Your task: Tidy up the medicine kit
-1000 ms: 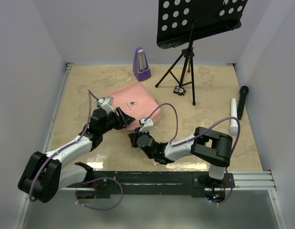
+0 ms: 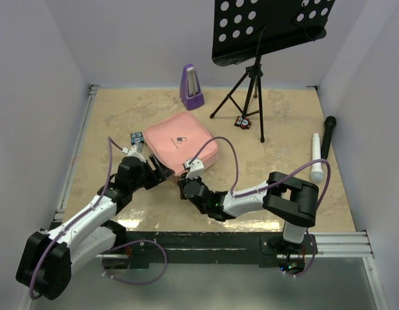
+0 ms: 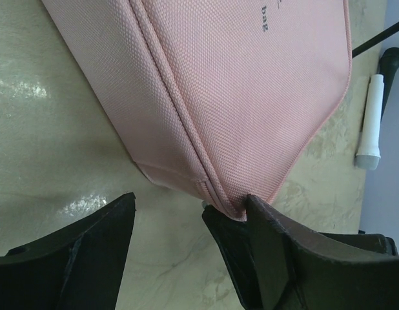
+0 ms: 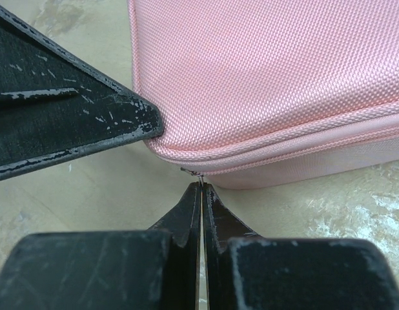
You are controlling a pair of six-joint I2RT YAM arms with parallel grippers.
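Note:
A pink zippered medicine bag (image 2: pixel 177 135) with a small printed logo lies on the tabletop at the centre-left. My left gripper is open at the bag's front left corner, one finger against the zipped edge in the left wrist view. My right gripper is shut with its tips at the small zipper pull on the bag's front corner; whether the pull is between the tips is hard to tell. A dark finger of the left gripper reaches over the bag's edge in the right wrist view.
A purple metronome (image 2: pixel 192 93) stands behind the bag, a black music stand (image 2: pixel 257 71) behind right. A white microphone (image 2: pixel 316 155) and a black one (image 2: pixel 328 135) lie at the right edge. Small patterned items lie near the bag and the stand.
My left gripper has moved left and toward the front of the table, off the bag's top toward its edge. My right gripper has stayed nearly still.

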